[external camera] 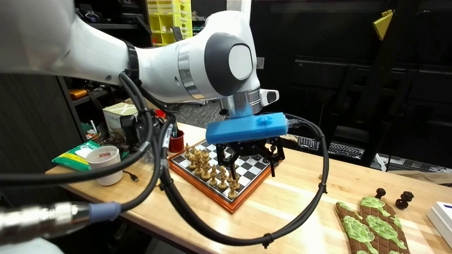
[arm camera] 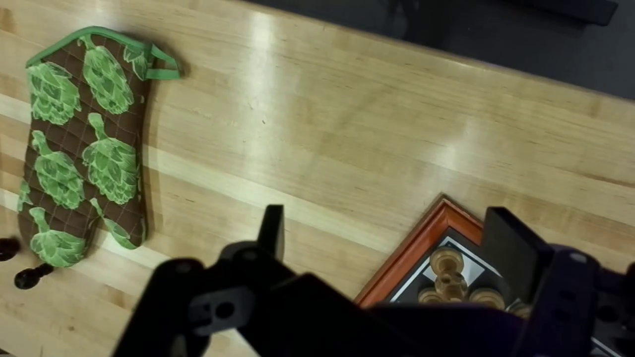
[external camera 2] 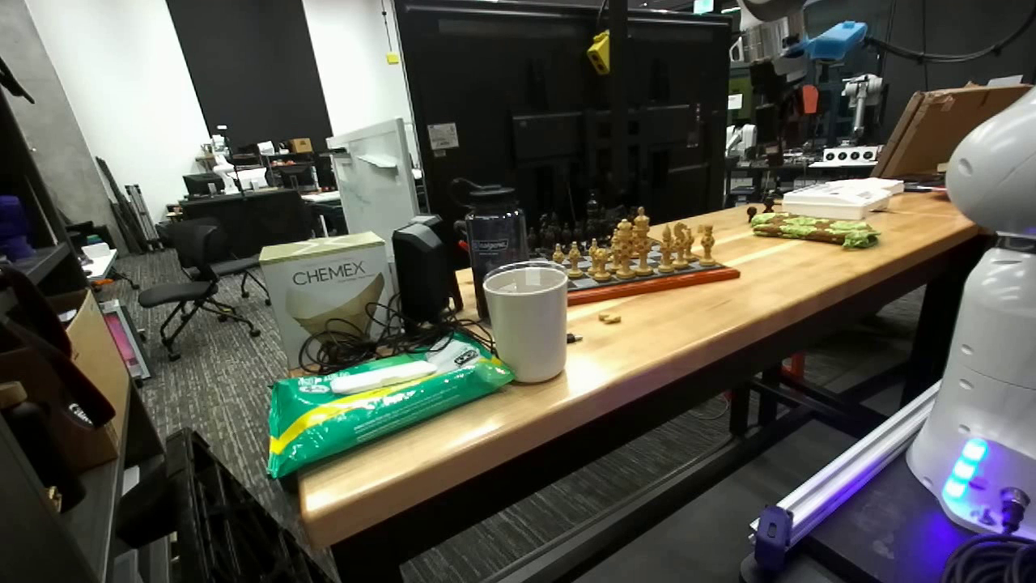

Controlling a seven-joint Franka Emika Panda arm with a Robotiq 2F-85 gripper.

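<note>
My gripper point(external camera: 253, 173) hangs open above the near right part of the chessboard point(external camera: 231, 206), its two fingers wide apart and nothing between them. In the wrist view the same gripper spans bare table and the board's corner point(arm camera: 443, 214). Light wooden chess pieces point(external camera: 205, 163) stand along the board's near left side. Several of them point(arm camera: 450, 282) show close to one finger in the wrist view. Dark pieces point(external camera 2: 592, 219) stand at the far side of the board, partly hidden.
A brown and green oven mitt point(arm camera: 83, 143) lies on the table, with dark chess pieces point(external camera: 403, 199) beside it. A white cup point(external camera 2: 527, 321), a green wipes pack point(external camera 2: 379, 398) and a bottle point(external camera 2: 495, 228) crowd the far left end. Open tabletop point(external camera: 292, 203) lies between board and mitt.
</note>
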